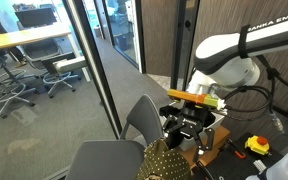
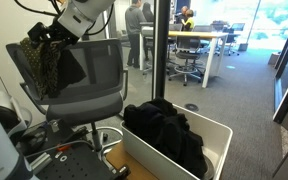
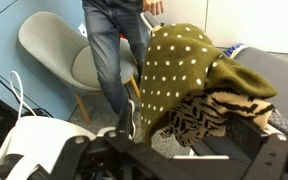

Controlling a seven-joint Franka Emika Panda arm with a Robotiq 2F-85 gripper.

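An olive cloth with pale dots and a patterned brown part (image 3: 199,75) fills the middle of the wrist view, ahead of my gripper, whose fingers stand apart. In exterior view 2 the bunched cloth (image 2: 46,65) is at the backrest of the grey chair (image 2: 89,75); whether the chair bears it cannot be told. Exterior view 1 shows the cloth (image 1: 162,162) low beside the chair (image 1: 142,122), just below my gripper (image 1: 187,130). Contact between fingers and cloth is unclear.
A white bin (image 2: 216,140) holding a black cloth (image 2: 164,130) stands to the chair's right in exterior view 2. A person in jeans (image 3: 116,45) stands close in the wrist view. A red and yellow button (image 1: 257,145) lies near the arm's base.
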